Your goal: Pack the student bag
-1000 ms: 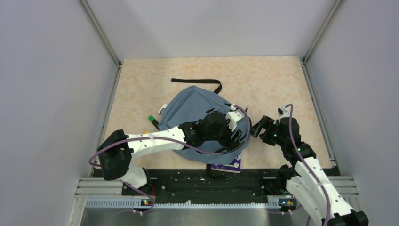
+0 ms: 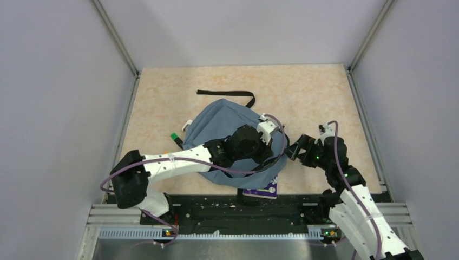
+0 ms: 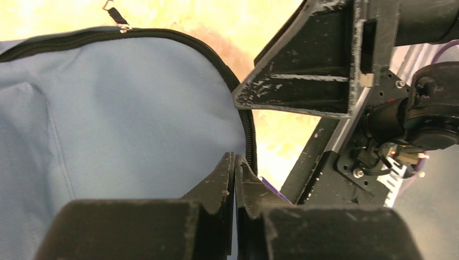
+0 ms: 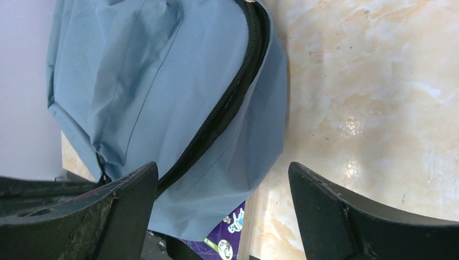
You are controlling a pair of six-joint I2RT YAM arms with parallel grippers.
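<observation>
A blue-grey fabric bag [image 2: 216, 122] lies on the table, its black zip [image 3: 162, 33] along the right edge. My left gripper is over that side, shut with nothing visible between its fingertips. Just right of the bag my right gripper stands open, fingers spread over the bag's edge. A purple printed item [image 4: 222, 238] pokes out from under the bag's front; in the top view the left arm hides part of the bag.
A black strap [image 2: 222, 92] lies behind the bag. A green-ended item [image 2: 175, 136] and a white item [image 2: 187, 124] sit at its left. The back and right of the table [image 2: 314, 92] are clear.
The left arm's wrist has shifted slightly toward the back and left over the bag. The right arm is almost unmoved.
</observation>
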